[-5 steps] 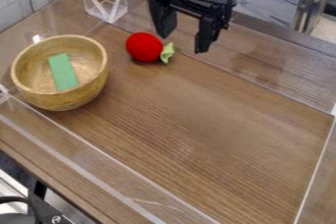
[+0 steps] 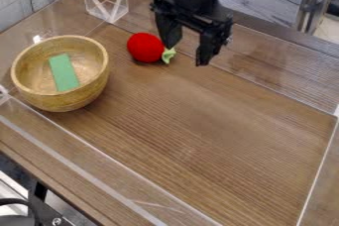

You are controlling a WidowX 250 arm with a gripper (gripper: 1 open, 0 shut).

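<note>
A dark robot gripper (image 2: 184, 34) hangs over the top middle of the wooden table, its two fingers pointing down and apart. Just left of it a red round object (image 2: 145, 47) lies on the table, with a small light green piece beside its right side, near the left finger. At the left stands a wooden bowl (image 2: 93, 86) holding a green block (image 2: 63, 74).
A clear wire or plastic holder (image 2: 106, 5) stands at the top left by the table's edge. The middle and right of the table (image 2: 225, 141) are bare.
The gripper has shifted slightly and changed its angle. The red object, bowl and green block look unmoved.
</note>
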